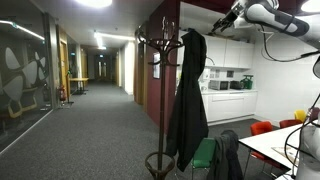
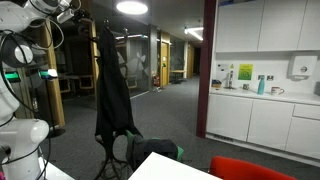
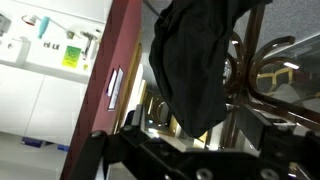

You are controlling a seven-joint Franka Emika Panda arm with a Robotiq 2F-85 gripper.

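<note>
A long black coat hangs from a dark wooden coat stand. In exterior view 2 the same coat hangs at the left, hiding much of the stand. My gripper is high up, to the right of the coat's top in exterior view 1. From the wrist, the dark cloth of the coat fills the middle, with the stand's curved wooden hooks to its right. The gripper is open, its fingers wide apart at the bottom of that view; the cloth appears beyond them, not gripped.
A white table and red chairs stand near the arm. Another dark garment lies over a green chair. White kitchen cabinets line the back, beside a dark red wall edge. The corridor floor is clear.
</note>
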